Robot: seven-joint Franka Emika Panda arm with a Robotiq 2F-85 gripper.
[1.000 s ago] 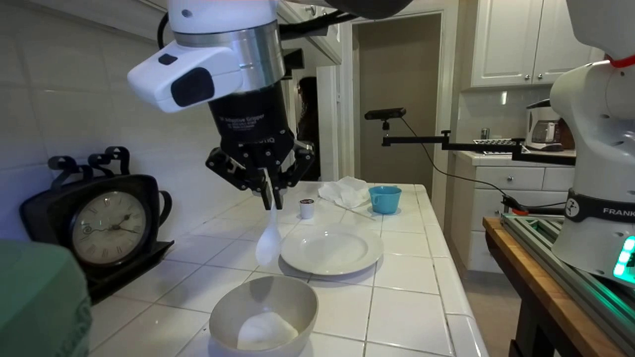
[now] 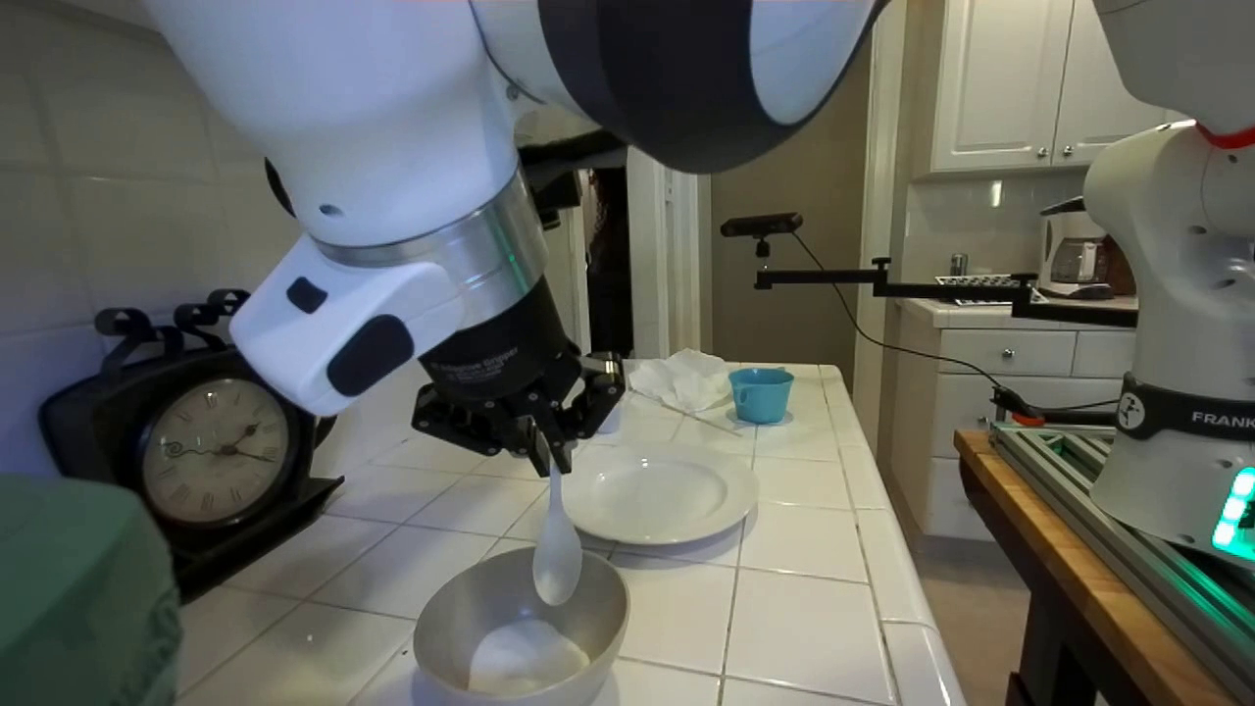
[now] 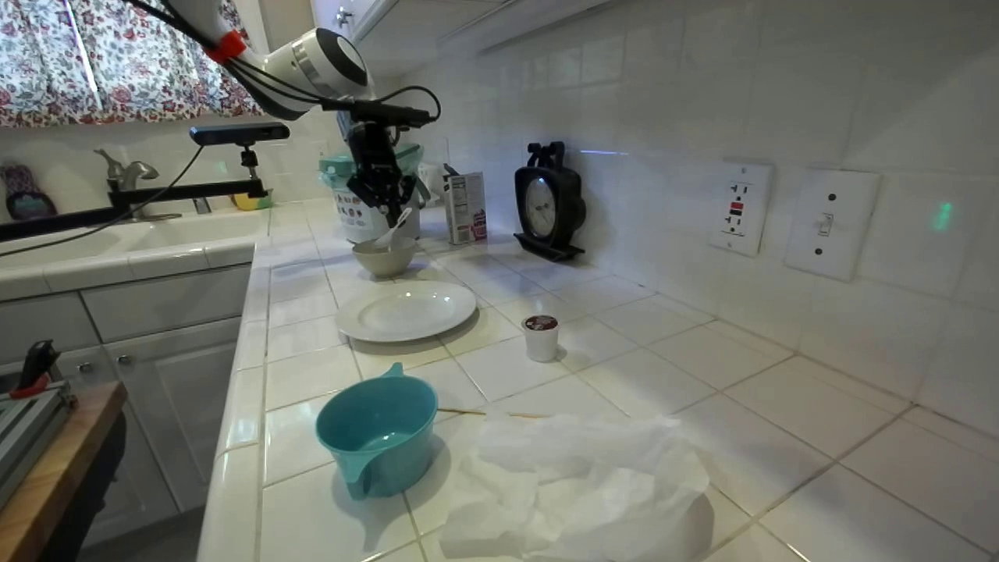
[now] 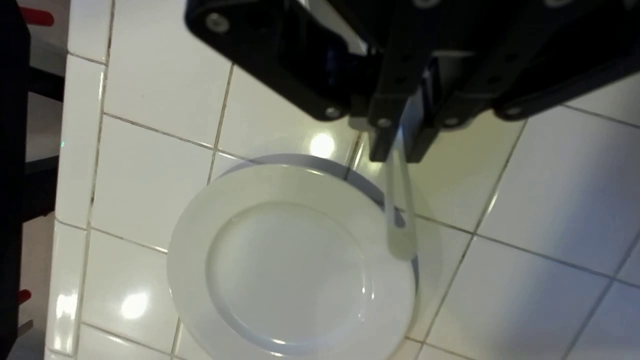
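My gripper [image 2: 555,457] is shut on the handle of a white spoon [image 2: 558,558], whose bowl end points down. In exterior view 1 the spoon's tip overlaps the inside far wall of a grey bowl [image 2: 441,635]; whether it touches the wall I cannot tell. A white substance [image 2: 527,657] lies at the bottom of this bowl. From the other side, exterior view 2 has the spoon [image 3: 398,225] slanting down at the bowl [image 3: 384,259], below my gripper [image 3: 393,217]. The handle's free end [image 4: 402,240] shows in the wrist view below my fingers [image 4: 382,141].
A white plate [image 3: 353,318] lies beside the bowl. Farther along stand a small cup with a dark lid [image 3: 541,339], a teal cup [image 3: 376,440] and crumpled paper [image 3: 581,496]. A black clock [image 2: 224,453] and a green-lidded container [image 3: 360,215] flank the bowl.
My gripper has come down and tilted, bringing the spoon from above the bowl's rim to within its outline. The bowl and plate have stayed in place.
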